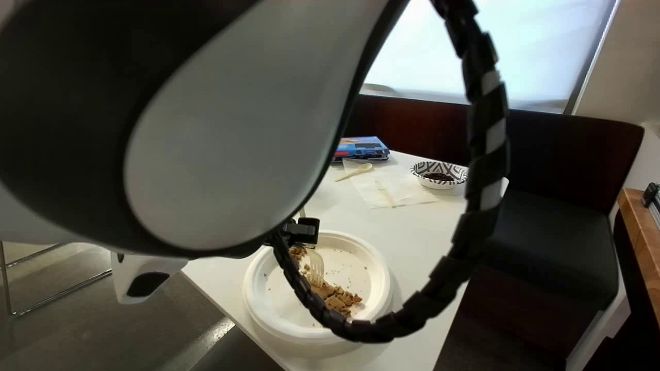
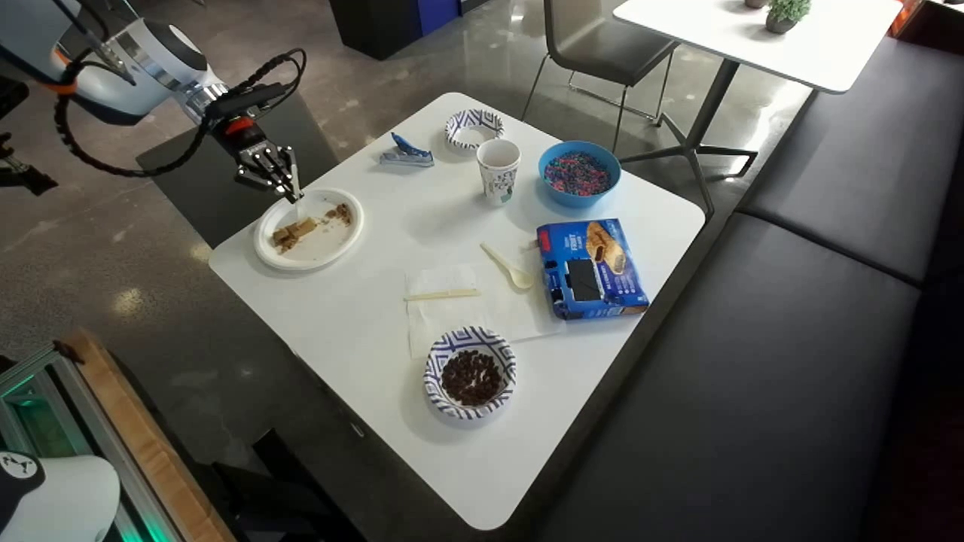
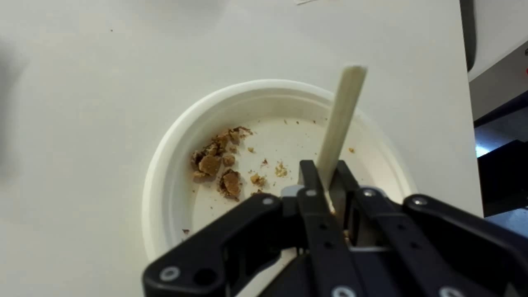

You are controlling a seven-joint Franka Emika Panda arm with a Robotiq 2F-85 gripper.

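Observation:
A pale fork [image 1: 316, 267] points tines down over the white plate [image 1: 381, 284], with my gripper [image 2: 291, 191] shut on its handle. In the wrist view the fork's handle [image 3: 341, 119] rises between the black fingers of my gripper. Below the tines lies a broken brown pastry bar [image 1: 339, 299]; whether the tines touch it I cannot tell. A heap of crumbled pieces [image 3: 210, 163] lies at the other side of the plate. My gripper hides much of the bar in the wrist view.
A blue stapler [image 2: 408, 152], paper cup [image 2: 498, 172], blue bowl [image 2: 578, 175], snack box [image 2: 593, 269], spoon [image 2: 517, 274] and patterned bowl [image 2: 471, 372] stand elsewhere on the table. The plate sits close to the table's edge. Bare table surrounds it on the inner side.

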